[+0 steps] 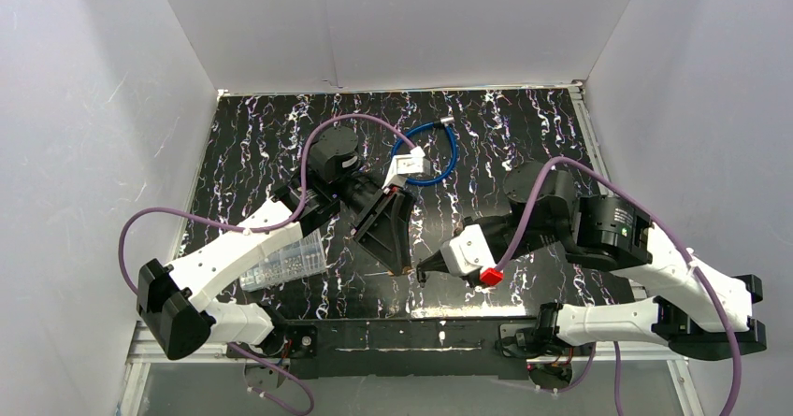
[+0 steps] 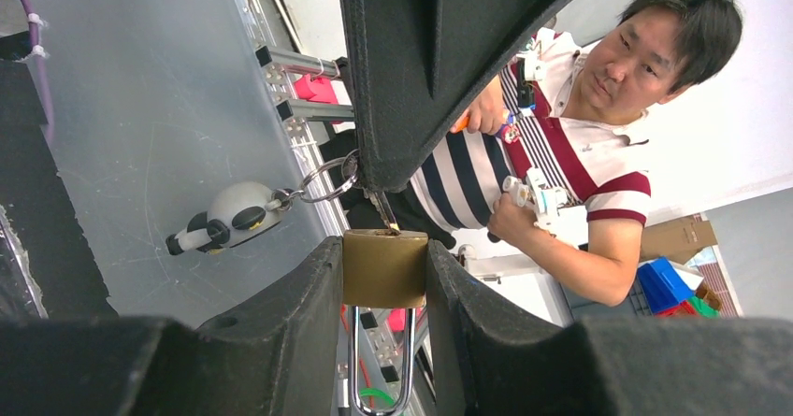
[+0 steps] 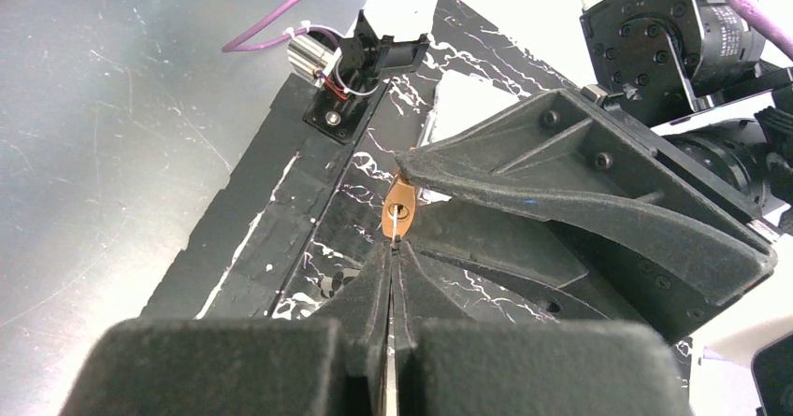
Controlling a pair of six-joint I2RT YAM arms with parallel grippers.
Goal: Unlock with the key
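A brass padlock (image 2: 384,268) is pinched between the fingers of my left gripper (image 1: 402,269), its closed shackle (image 2: 408,369) pointing away from the keyhole end. My right gripper faces it from the right, shut on a thin key (image 2: 383,210) with a ring (image 2: 327,180) hanging from it. The key's tip meets the padlock's keyhole face in the left wrist view and lines up with the keyhole in the right one. How deep it sits, if inside at all, I cannot tell.
A clear plastic box (image 1: 284,264) lies under the left arm on the dark marbled table (image 1: 486,136). Towards the back rests a coiled blue cable (image 1: 454,154). The two grippers are almost touching near the table's front. A person (image 2: 580,145) stands beyond the table.
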